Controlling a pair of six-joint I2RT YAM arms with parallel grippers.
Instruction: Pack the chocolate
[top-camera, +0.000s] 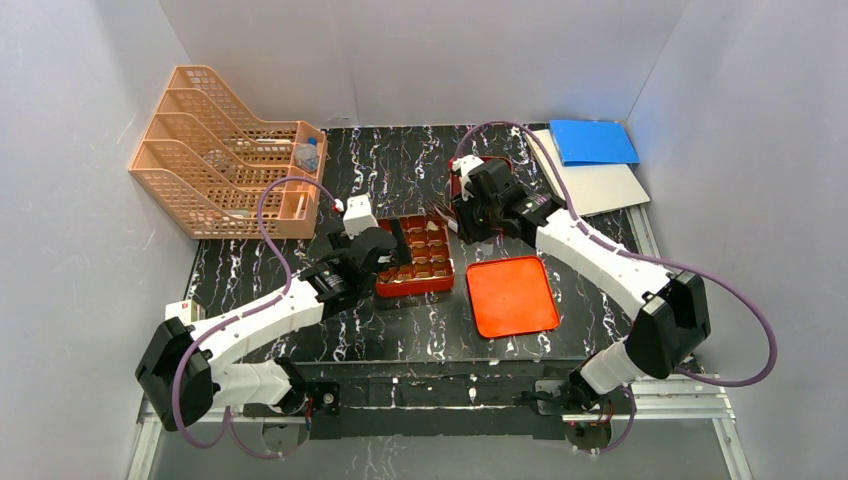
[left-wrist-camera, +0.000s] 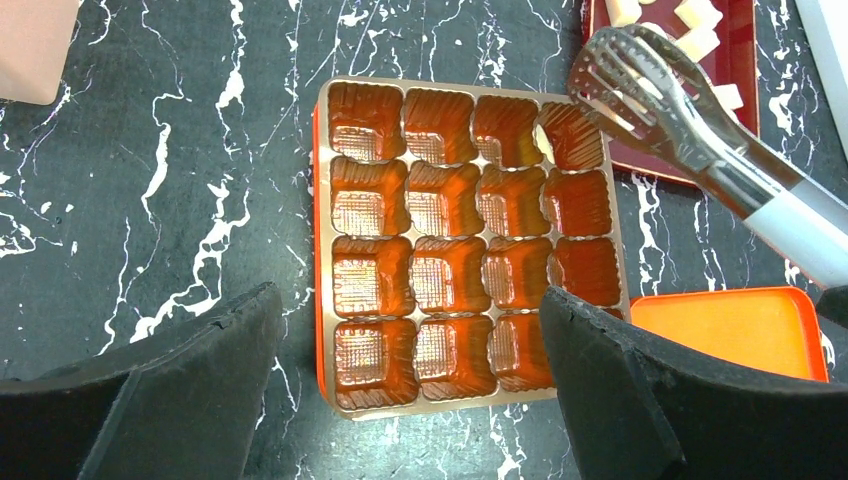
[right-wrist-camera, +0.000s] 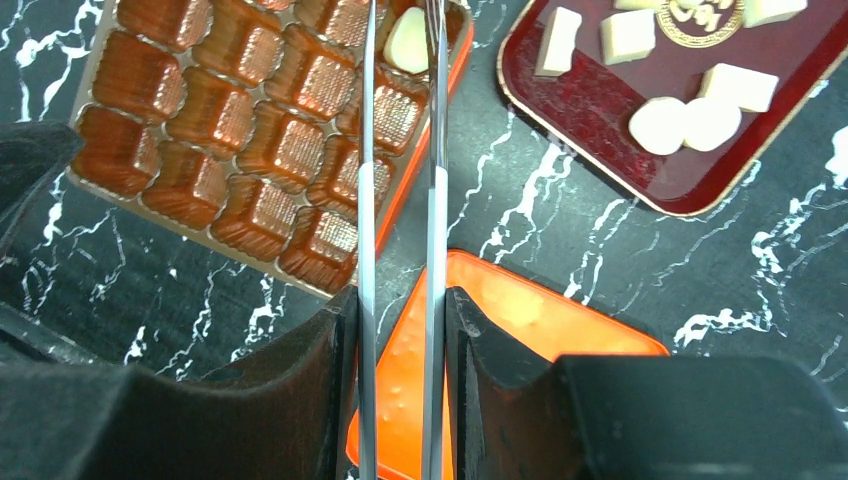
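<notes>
Between the fingers of my right gripper are the metal tongs (right-wrist-camera: 437, 220), held by their pale handles. In the left wrist view the slotted tong heads (left-wrist-camera: 632, 85) hover at the back right corner of the brown compartment tray (left-wrist-camera: 320, 250). A pale chocolate piece (right-wrist-camera: 407, 42) lies in a corner compartment, partly behind the tongs; other visible compartments are empty. The tongs grip no piece. Several white pieces (right-wrist-camera: 628, 38) lie in the dark red tray (right-wrist-camera: 640, 170). My left gripper stands open over the compartment tray, nothing between its fingers.
An empty orange lid (top-camera: 512, 296) lies to the right of the compartment tray. A tan rack (top-camera: 220, 165) fills the back left. At the back right are a blue folder (top-camera: 595, 142) and a white board (top-camera: 600, 190). The front strip of the dark table is bare.
</notes>
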